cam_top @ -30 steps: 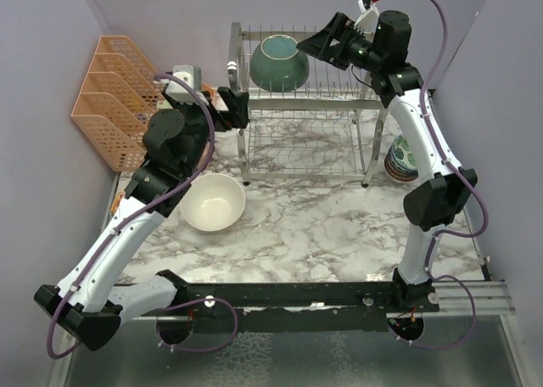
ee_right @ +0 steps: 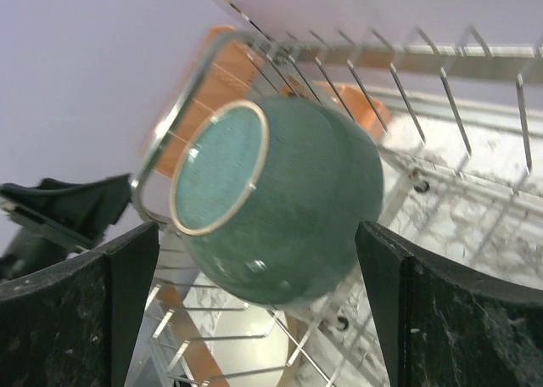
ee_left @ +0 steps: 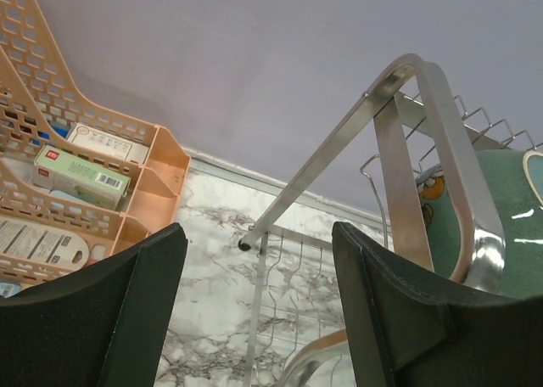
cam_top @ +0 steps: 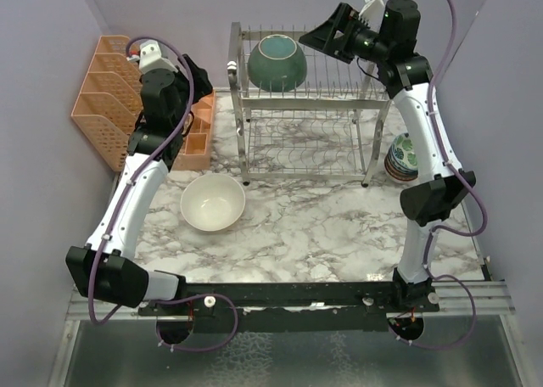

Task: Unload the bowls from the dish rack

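Note:
A green bowl (cam_top: pixel 277 64) lies tipped on the upper tier of the metal dish rack (cam_top: pixel 309 104). My right gripper (cam_top: pixel 329 32) hangs open just right of it; in the right wrist view the bowl fills the space beyond the open fingers. My left gripper (cam_top: pixel 188 80) is left of the rack, its fingers apart and empty, facing the rack's end frame in the left wrist view. A white bowl (cam_top: pixel 212 202) stands on the marble surface in front of the rack's left side.
An orange plastic organizer (cam_top: pixel 100 103) holding boxes stands at the back left. Stacked patterned bowls (cam_top: pixel 402 158) sit right of the rack. The front middle and right of the marble surface are clear.
My left gripper has moved back and leftward, away from the front left corner of the rack. The right gripper has shifted only slightly; the bowls have not moved.

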